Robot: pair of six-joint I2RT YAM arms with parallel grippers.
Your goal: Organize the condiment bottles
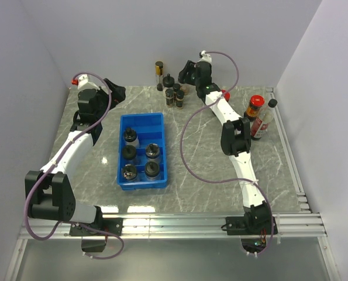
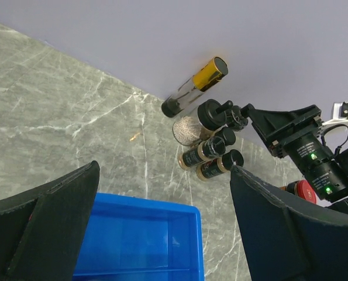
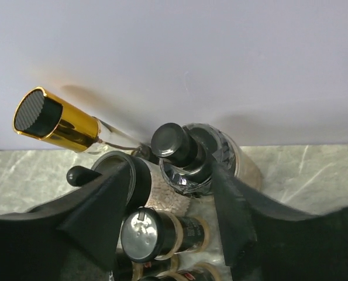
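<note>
At the back wall my right gripper (image 1: 183, 76) is over a black-topped bottle (image 3: 188, 161). Its fingers (image 3: 232, 202) stand apart; the bottle's dark cap shows near the right finger, and a firm hold is not visible. Beside it are a tilted-looking pepper-like jar (image 3: 169, 196), small spice jars (image 1: 169, 97) and a tall gold-capped bottle (image 1: 159, 73). My left gripper (image 1: 119, 92) hangs open and empty, above and left of the blue bin (image 2: 150, 204). Several dark-lidded jars (image 1: 152, 151) stand in the bin's compartments.
On the right side stand a red-lidded jar (image 1: 255, 106) and a dark-capped bottle (image 1: 262, 120). Another red lid (image 1: 225, 95) shows partly behind the right arm. The bin's back-right compartment looks bare, and the table's middle right is clear.
</note>
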